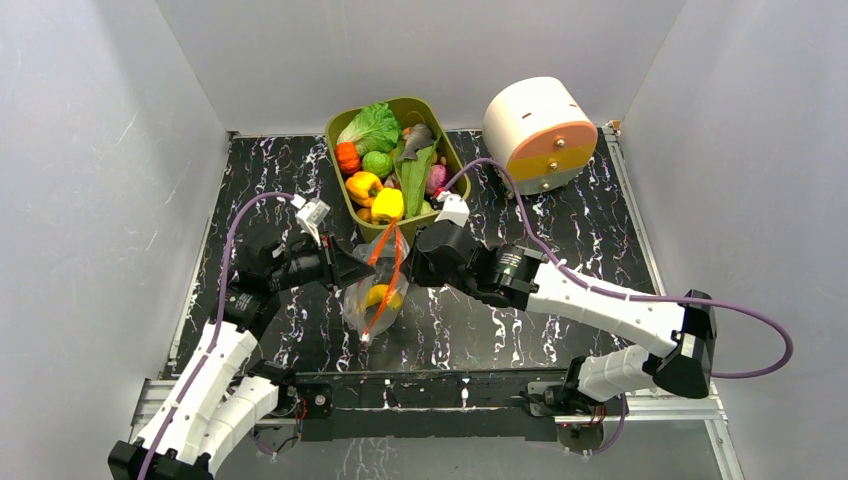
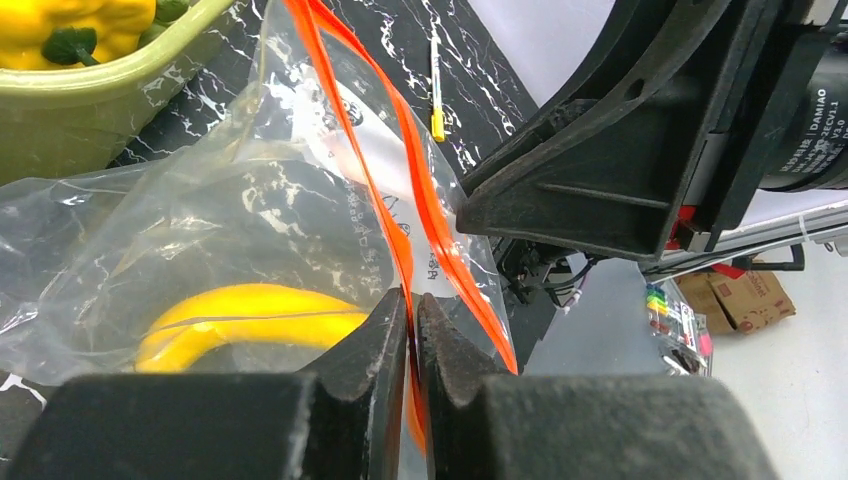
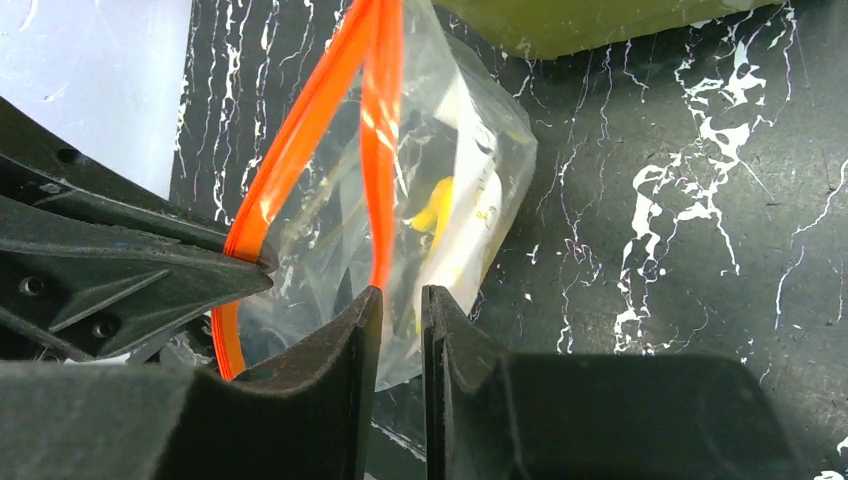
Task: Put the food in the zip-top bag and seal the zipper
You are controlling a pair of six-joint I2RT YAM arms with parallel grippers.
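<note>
A clear zip top bag [image 1: 358, 305] with orange zipper strips [image 2: 445, 255] stands between my grippers, a yellow banana [image 2: 225, 320] inside it. My left gripper has its fingertips close together on the orange strip at the bag's rim. My right gripper is at the other side of the bag, fingers slightly apart beside a strip and the bag's film; whether anything is between them is unclear. The bag's bottom is partly hidden by the grippers in the wrist views.
A green basket [image 1: 455, 150] full of vegetables and fruit stands behind the bag. A white box with orange and yellow drawers [image 1: 525, 110] is at the back right. A white and yellow marker lies on the black marble table to the right of the bag.
</note>
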